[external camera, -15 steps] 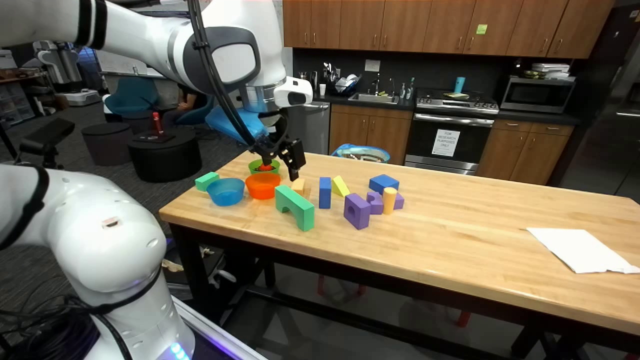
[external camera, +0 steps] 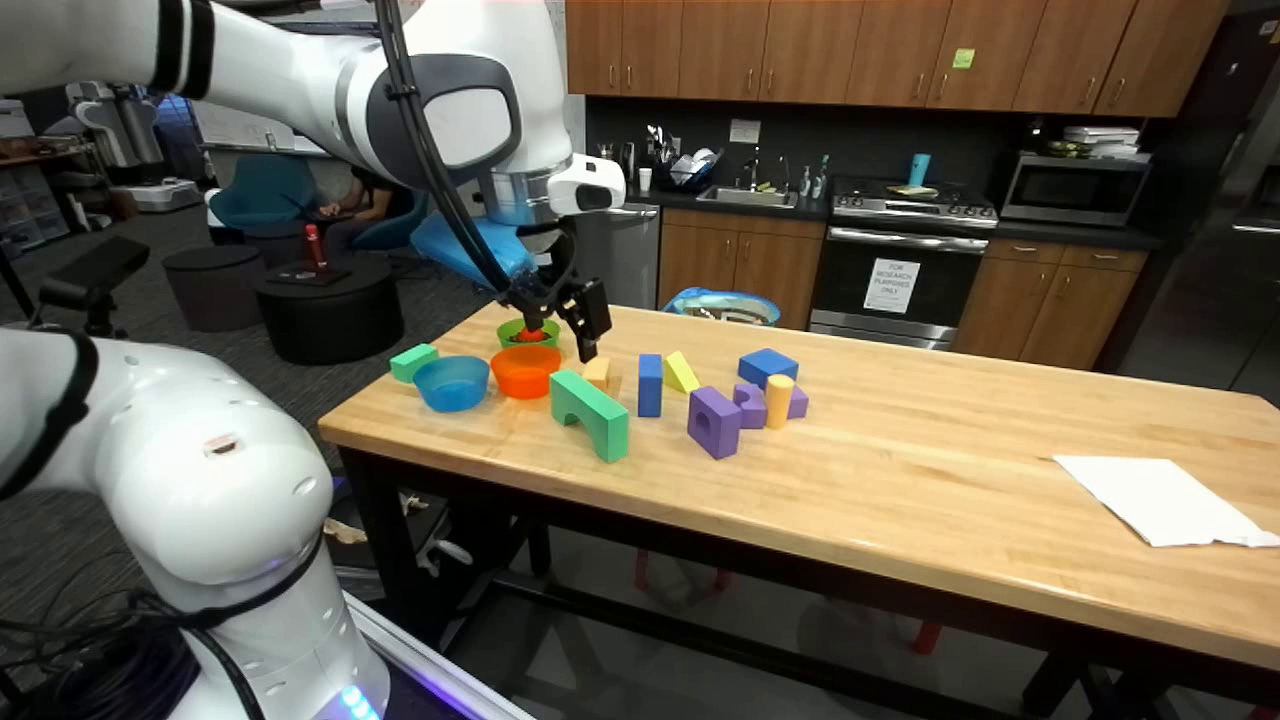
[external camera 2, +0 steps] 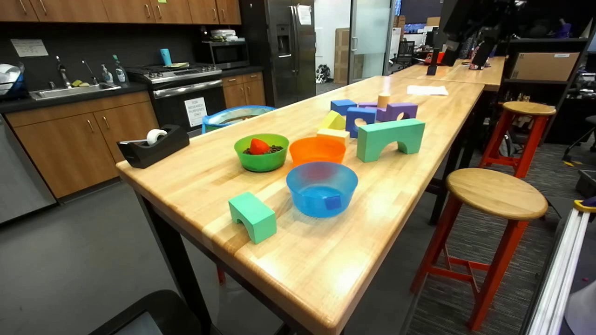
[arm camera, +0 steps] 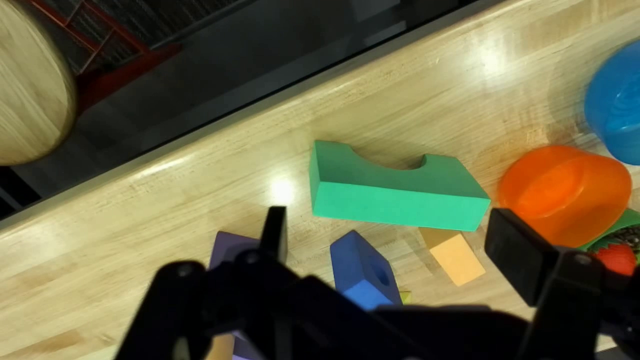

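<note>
My gripper stands open above the table, its black fingers (arm camera: 520, 255) wide apart and nothing held between them. Below that gap, in the wrist view, lie a green arch block (arm camera: 399, 204), a blue block with a hole (arm camera: 360, 267) and a small tan block (arm camera: 457, 258). The left finger partly covers a purple block (arm camera: 231, 247). In exterior view 1 the arch (external camera: 590, 414) stands on the table, lower than the gripper. An orange bowl (external camera: 525, 374), a blue bowl (external camera: 451, 384) and a green bowl (external camera 2: 261, 162) holding a red strawberry-like item (external camera 2: 258, 147) stand close together.
A small green block (external camera 2: 253, 217) sits near the table's end, with a black tape dispenser (external camera 2: 154, 146) at the edge. Yellow (external camera: 680, 372) and purple blocks (external camera: 715, 422) cluster mid-table. White paper (external camera: 1164, 498) lies on the far right; the table between is bare.
</note>
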